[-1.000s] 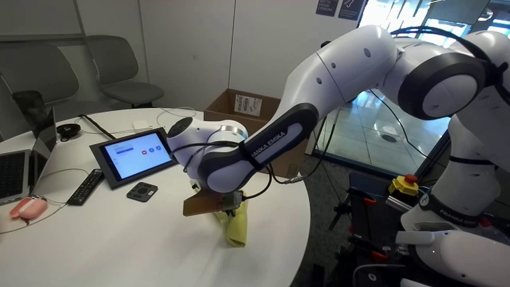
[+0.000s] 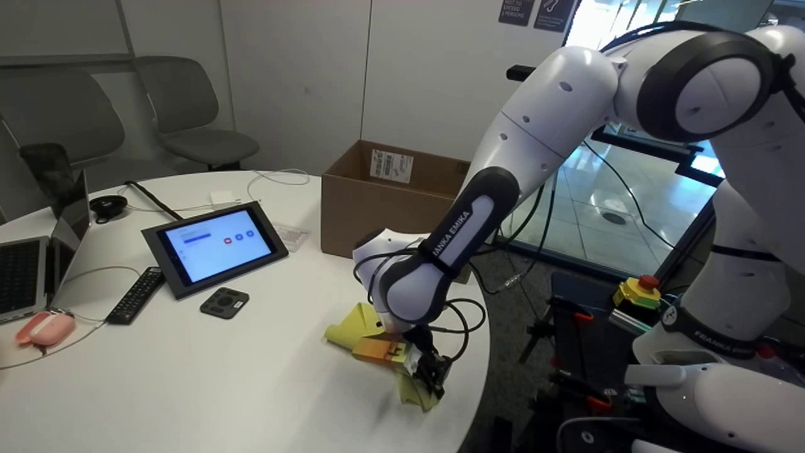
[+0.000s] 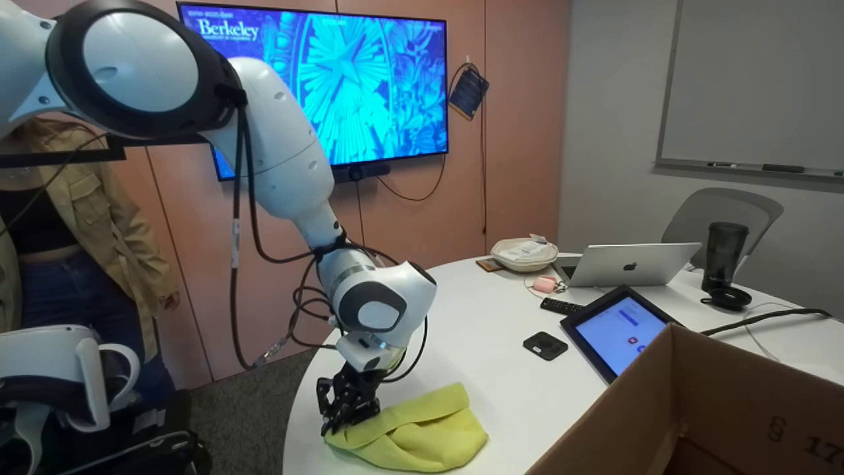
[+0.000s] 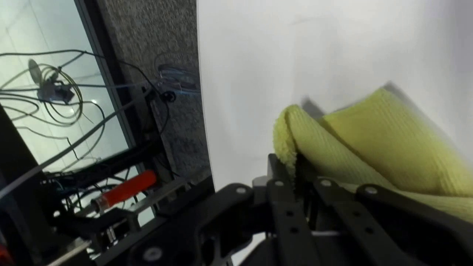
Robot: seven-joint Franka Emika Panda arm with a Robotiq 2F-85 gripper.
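A yellow-green cloth (image 3: 431,431) lies folded and rumpled on the white round table (image 2: 249,377), near its edge. My gripper is shut on one end of this cloth (image 4: 394,142), whose folded tip pokes up between the fingers in the wrist view. From exterior view 2, the gripper (image 3: 348,423) is low over the tabletop at the cloth's left end, and most of the cloth stretches away to the right. In exterior view 1 the wrist and an orange part on it cover some of the cloth.
An open cardboard box (image 2: 392,204) stands at the table's back edge. A tablet (image 2: 219,241), a black square device (image 2: 224,302), a remote (image 2: 136,295) and a laptop (image 3: 633,264) occupy the far side. The table's front middle is bare.
My arm has moved right and toward the table's near right edge, and the wrist has come lower. The cloth has shifted that way with the gripper and now lies more spread out.
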